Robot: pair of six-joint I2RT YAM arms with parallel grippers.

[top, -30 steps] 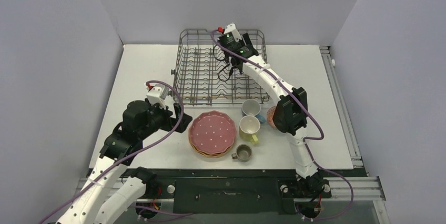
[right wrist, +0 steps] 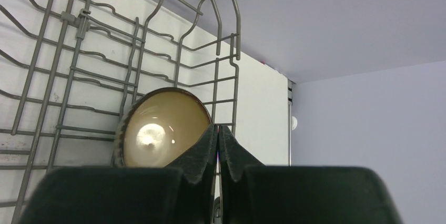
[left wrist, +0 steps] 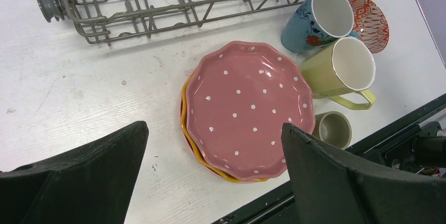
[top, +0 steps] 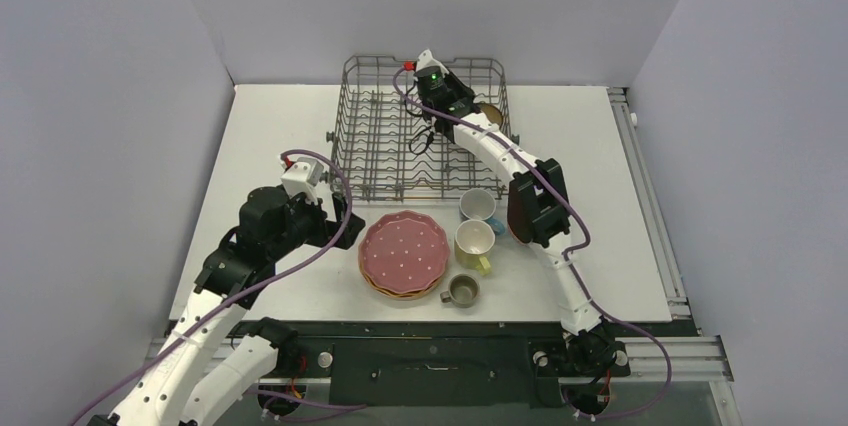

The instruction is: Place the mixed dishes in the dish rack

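Observation:
The dark bowl (right wrist: 167,121) lies in the rack's right side, its tan inside showing in the right wrist view. Just behind it my right gripper is shut, fingertips together, with nothing between them. Grey wire makes up the dish rack (top: 370,146) at the back of the table. My left gripper is open and empty above the stacked plates, the top one a pink dotted plate (left wrist: 247,111). A blue cup (left wrist: 318,21), a yellow mug (left wrist: 342,71), a small grey-green cup (left wrist: 333,129) and a red patterned bowl (left wrist: 371,24) stand right of the plates.
Most of the rack's left half is empty. The right arm (top: 505,156) crosses over the rack's right side and partly hides the red bowl from above. Bare table (top: 590,161) lies right of the rack, and walls enclose the back and sides.
The dark bowl was out of sight from above; now it shows in the rack beside my right gripper. Its fingers closed right by the bowl's rim but missed it. The left gripper stays open, shifting only slightly.

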